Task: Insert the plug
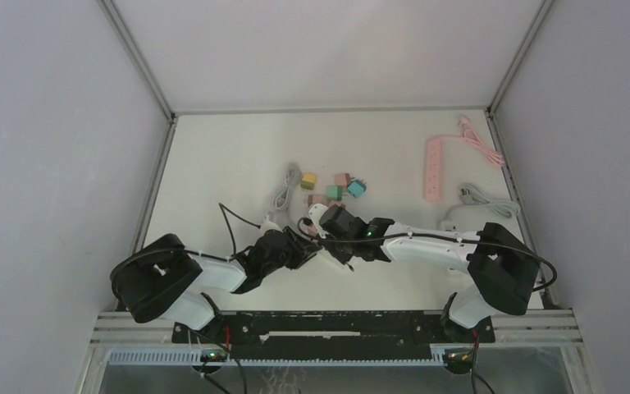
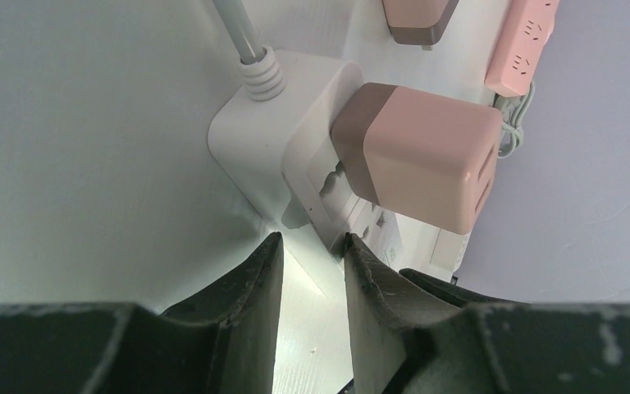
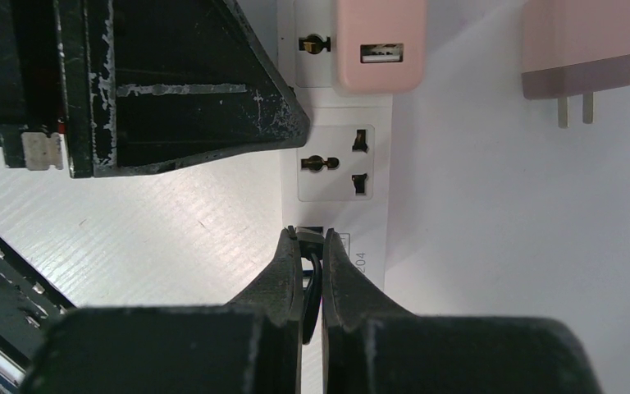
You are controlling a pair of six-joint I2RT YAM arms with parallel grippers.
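Note:
A pink plug (image 2: 435,148) with a brown base stands over a socket of the white power strip (image 2: 287,148). Its base is close against the socket face, but how deep its prongs sit cannot be told. My left gripper has the strip's side edge between its fingertips. In the right wrist view, the plug (image 3: 381,49) lies ahead of my right gripper, clear of its fingers. Those fingers are nearly together over the strip's labelled end (image 3: 357,222); a narrow dark gap runs between them, its contents unclear. An empty socket (image 3: 335,162) separates them from the plug.
Yellow (image 1: 308,180), green (image 1: 334,193), blue (image 1: 357,189) and pink plugs lie just beyond the grippers. A grey cable coil (image 1: 287,187) is left of them. At the right sits a pink power strip (image 1: 433,168). The far left of the table is bare.

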